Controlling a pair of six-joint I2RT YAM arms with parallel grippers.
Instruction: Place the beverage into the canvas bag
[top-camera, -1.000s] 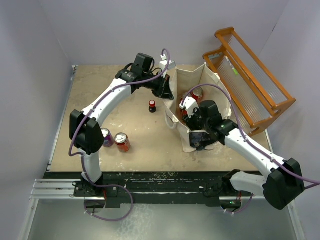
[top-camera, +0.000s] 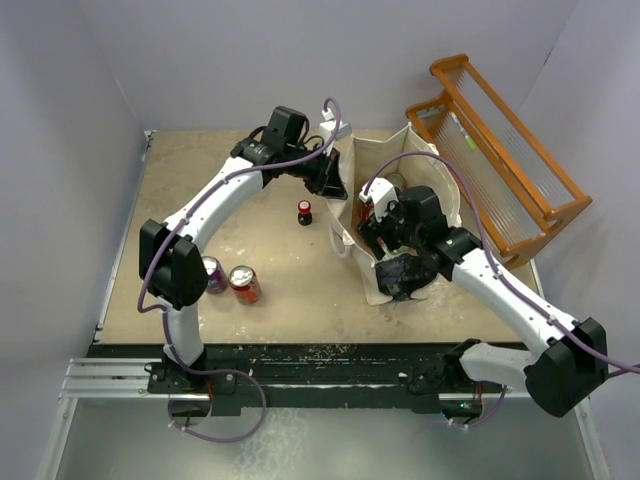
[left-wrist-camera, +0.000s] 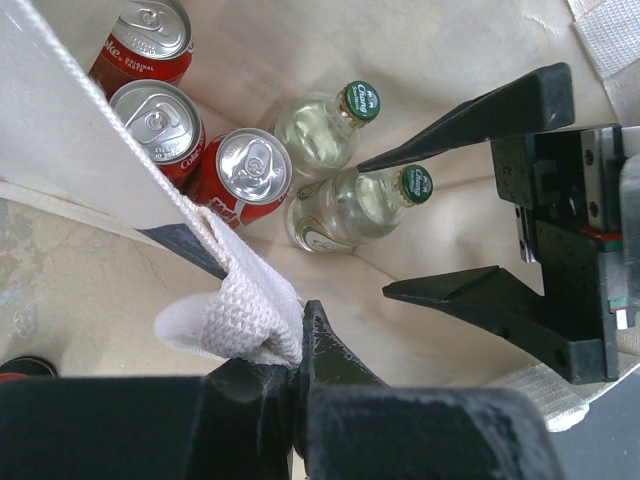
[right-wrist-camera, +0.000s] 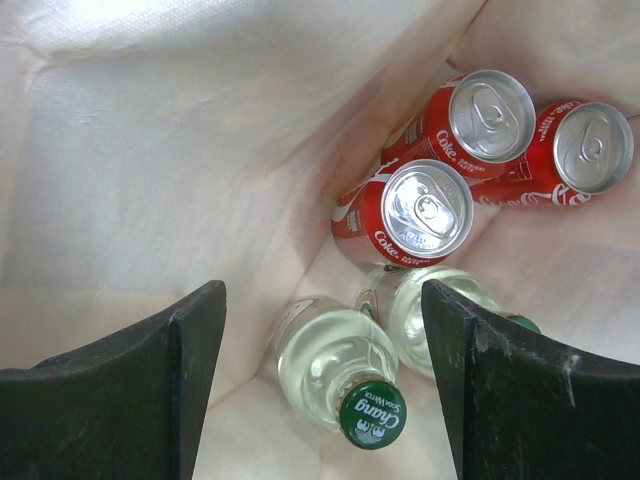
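The pale canvas bag (top-camera: 380, 153) stands with its mouth spread. My left gripper is shut on a fold of the bag's white rim (left-wrist-camera: 255, 310). Inside the bag, in the right wrist view, a clear bottle (right-wrist-camera: 330, 360) with a green cap leans in the corner, and a second clear bottle (right-wrist-camera: 408, 315) lies against it. Beside them are red cans (right-wrist-camera: 405, 215). My right gripper is open above the bottles, its fingers spread wide and apart from the nearer bottle, nothing held.
On the table left of the bag are a red can (top-camera: 245, 286), a purple can (top-camera: 214, 274) and a small dark bottle (top-camera: 305, 212) with a red cap. A wooden rack (top-camera: 510, 160) stands right of the bag. Between the cans and the bag the table is clear.
My right gripper has drawn up. The nearer bottle stays in the bag. My left gripper has not moved.
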